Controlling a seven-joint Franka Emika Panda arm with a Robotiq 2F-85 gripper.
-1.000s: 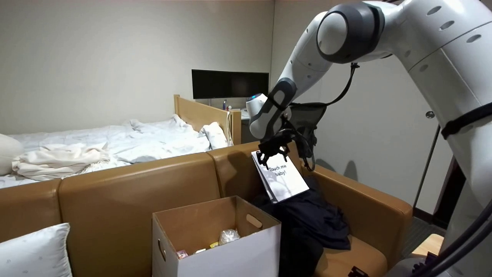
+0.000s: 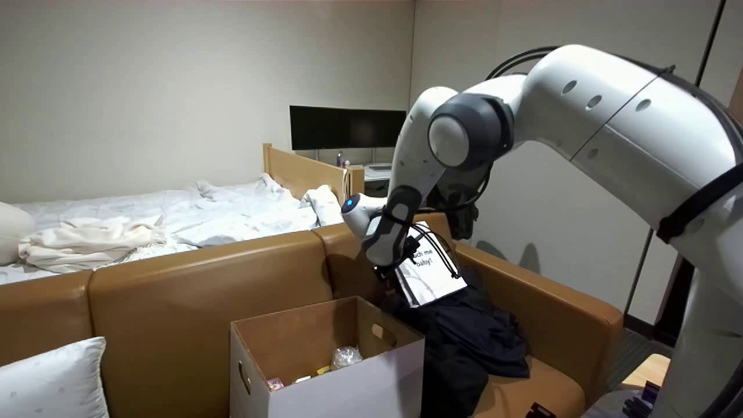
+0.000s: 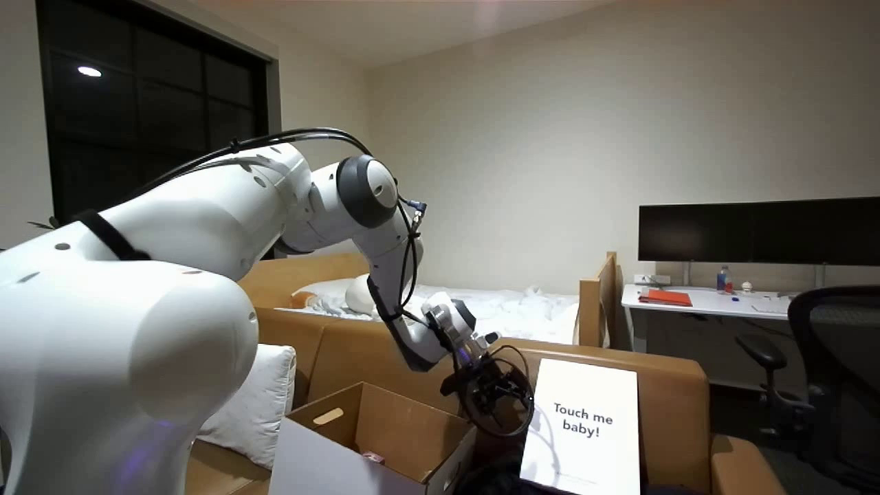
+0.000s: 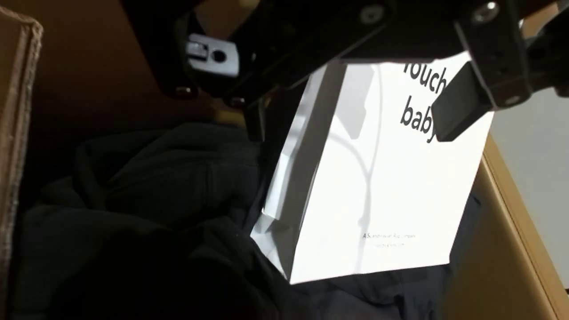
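A white paper bag printed "Touch me baby!" leans against the sofa back on a heap of dark clothing. My gripper is open, its two fingers wide apart across the bag's upper part in the wrist view. One dark fingertip overlaps the printed words; the other hangs by the bag's left side. Whether either finger touches the bag cannot be told. In the second exterior view my gripper is just left of the bag. From the first exterior view, the arm partly covers the bag.
An open cardboard box with a few small items inside stands left of the clothing. The brown sofa's backrest rises behind, and its armrest bounds the right side. A white pillow lies at the far left.
The arm has come down and to the left in the first exterior view. Its wrist has turned, and the gripper is now lower, by the bag. The bag appears unmoved.
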